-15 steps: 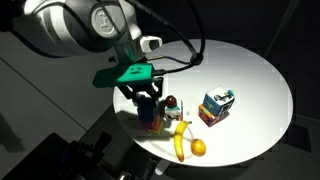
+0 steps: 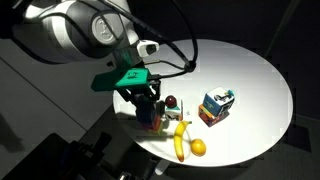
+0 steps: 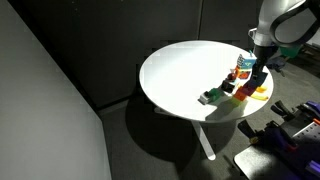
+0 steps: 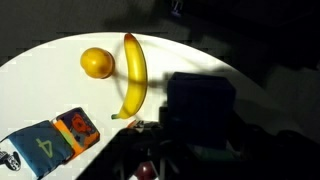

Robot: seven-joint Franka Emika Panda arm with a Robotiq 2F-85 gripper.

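In exterior view 1 my gripper (image 2: 146, 104) is low over the near left of the white round table, below the arm's green band. It is shut on a dark block, whose dark face (image 4: 200, 100) fills the lower right middle of the wrist view. The fingers are too dark there to make out clearly. Orange and red colours show just under the block in exterior view 1; whether it touches them or the table I cannot tell. Beside it lie a yellow banana (image 4: 134, 78) and an orange (image 4: 98, 63).
A printed cube (image 2: 216, 102) stands to the right of the gripper. Between them is a small block with a dark red ball (image 2: 171, 102) on top. The far and right parts of the white table (image 2: 255, 90) are bare.
The arm and hand have shifted very slightly left and down in exterior view 1. The banana, orange and printed cube have stayed in place.
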